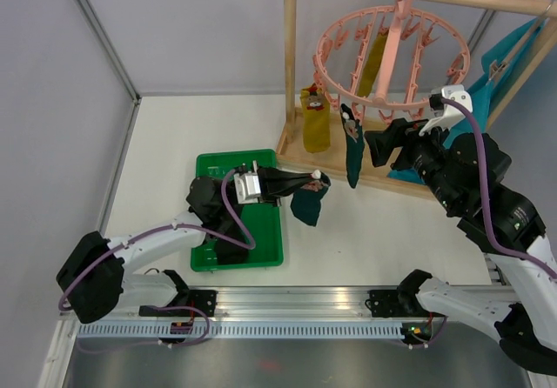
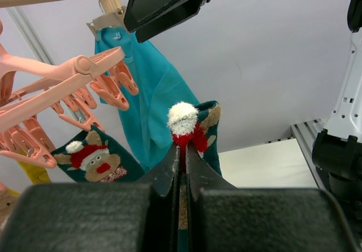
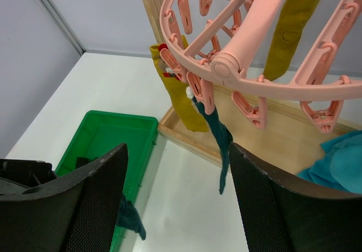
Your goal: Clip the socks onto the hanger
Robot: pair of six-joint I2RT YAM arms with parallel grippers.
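Observation:
A dark green sock [image 1: 308, 204] with a white and red figure at its top hangs from my left gripper [image 1: 313, 177], which is shut on it. In the left wrist view its white tuft [image 2: 182, 118] rises between the fingers. The round pink hanger [image 1: 392, 57] carries another dark green sock [image 1: 353, 149] at its front, a yellow sock [image 1: 316, 127] at the left and a second yellow one [image 1: 374, 60] farther back. My right gripper [image 1: 372, 151] stands open beside the hanger, nothing between its fingers. Empty clips [image 3: 254, 109] show along the near rim in the right wrist view.
A green tray [image 1: 271, 240] holding dark cloth lies under my left arm. The hanger hangs from a wooden frame [image 1: 291, 57]. Blue-green cloth [image 1: 513, 53] drapes at the far right. White table between the tray and the right arm is clear.

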